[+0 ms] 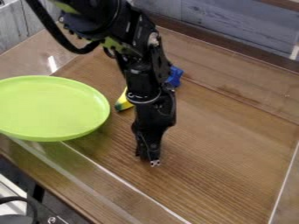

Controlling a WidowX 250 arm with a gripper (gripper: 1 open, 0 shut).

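My black gripper (152, 156) points straight down, its tips low at the wooden table to the right of a green plate (47, 107). It looks shut; whether anything small is between the tips is too dark to tell. Behind the arm, a yellow object (124, 100) lies partly hidden, and a blue object (176, 75) sits farther back, also partly covered by the arm.
The wooden table (228, 140) is clear on the right and at the front. A pale wall (233, 31) borders the back. A black cable (24, 201) shows at the lower left, off the table.
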